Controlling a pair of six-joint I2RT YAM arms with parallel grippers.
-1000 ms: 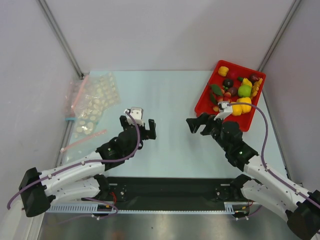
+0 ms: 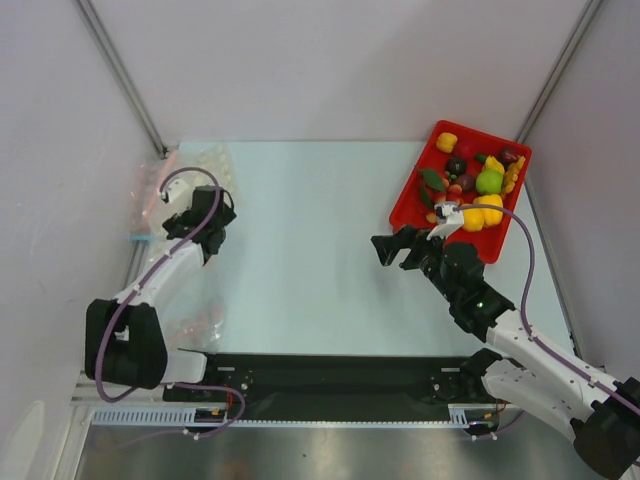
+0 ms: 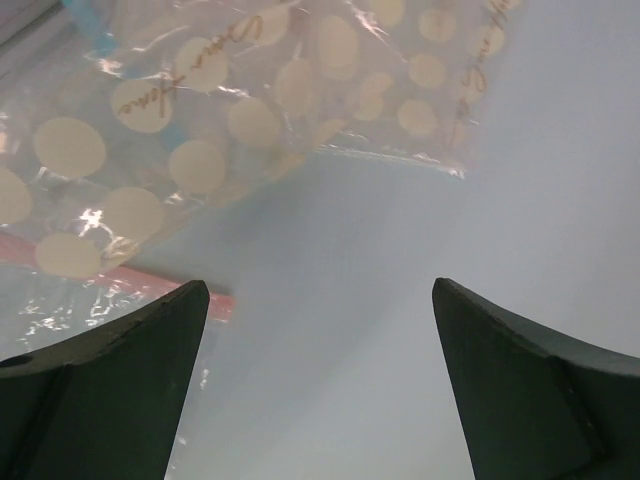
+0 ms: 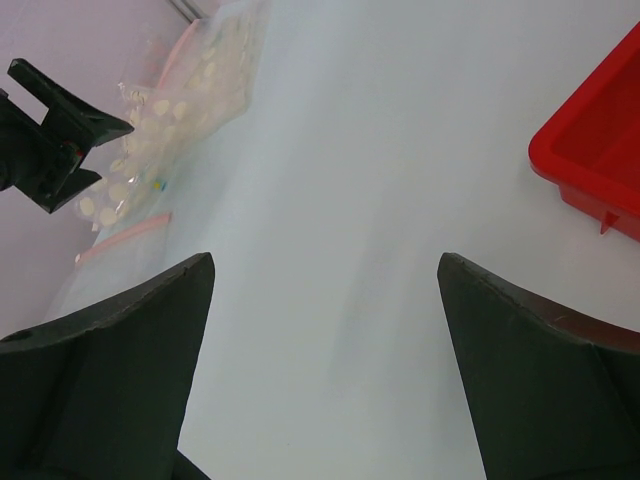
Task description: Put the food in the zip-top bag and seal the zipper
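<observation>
Clear zip bags with pale dots [image 2: 217, 162] lie overlapping at the table's left side. In the left wrist view the dotted plastic [image 3: 200, 165] fills the upper left, and a bag with a red zip strip [image 3: 150, 283] lies below it. My left gripper [image 2: 200, 218] is over these bags, open and empty. Toy food, including a green pepper [image 2: 489, 182] and yellow peppers [image 2: 483, 213], lies in a red basket [image 2: 398, 212] at the right. Just left of the basket's near end my right gripper [image 2: 397, 248] stands open, nothing between its fingers.
The middle of the white table [image 2: 310, 250] is bare. Grey frame bars [image 2: 122, 75] and pale walls bound the left and right sides. Several foods crowd the basket.
My left arm has swung left from the table's middle-left to above the bags, now covering part of them. The right arm and the basket stay put.
</observation>
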